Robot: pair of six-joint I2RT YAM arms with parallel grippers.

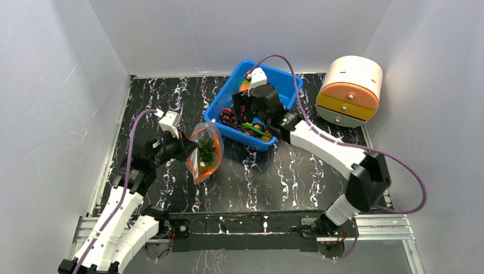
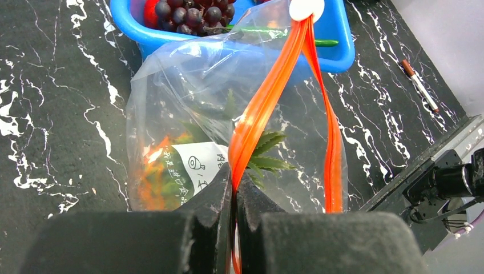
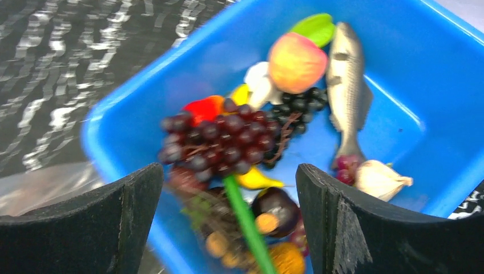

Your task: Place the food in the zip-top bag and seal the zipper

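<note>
A clear zip top bag with an orange zipper hangs upright near the table's middle-left, its mouth part open. Inside lies a pineapple with green leaves, its orange body blurred through the plastic. My left gripper is shut on the bag's orange rim, and the strip runs between its fingers. The white zipper slider sits at the far end of the rim. Over the blue bin my right gripper stands open, nothing between its fingers. Below it are dark grapes, a peach and a fish.
Garlic and a green stalk also lie in the bin. A small drawer cabinet stands at the back right. A marker lies on the table. The front middle of the table is bare.
</note>
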